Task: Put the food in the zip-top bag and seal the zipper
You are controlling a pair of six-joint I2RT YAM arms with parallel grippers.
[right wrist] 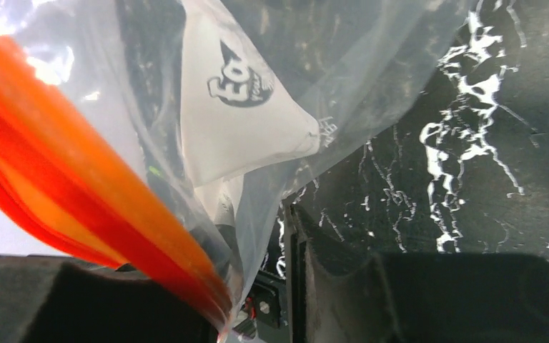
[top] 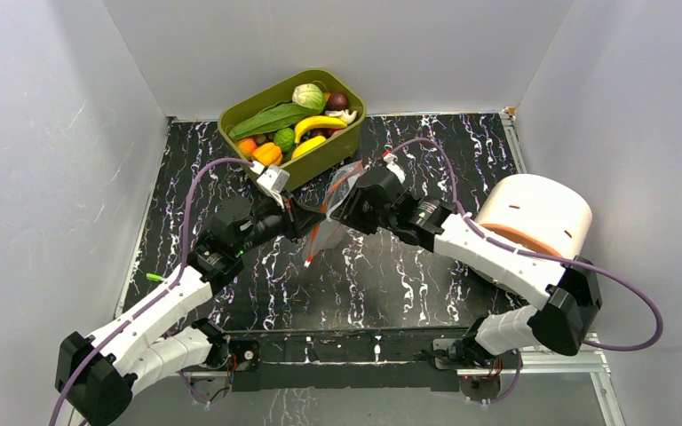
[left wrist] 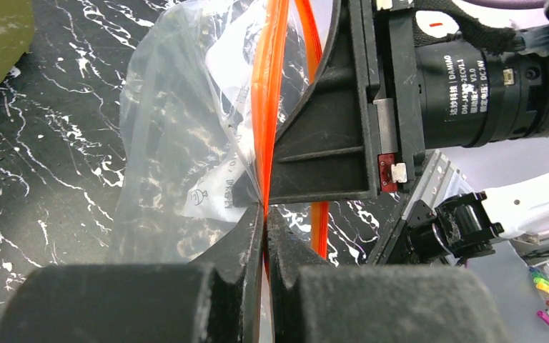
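A clear zip top bag (left wrist: 157, 128) with an orange-red zipper (left wrist: 271, 64) hangs between my grippers at the middle of the top view. My left gripper is shut on the bag's zipper edge. My right gripper faces it from the right, part open, with bag film and zipper between or beside its fingers; whether it grips them is unclear. Food is in a green bin (top: 231, 124): a banana (top: 320, 124), cabbage (top: 306, 96), leaf, orange pepper and other pieces.
A cream cylindrical container (top: 533, 213) stands at the right behind my right arm. Grey walls enclose the sides and back. Black marble-patterned tabletop is clear in front of the bag.
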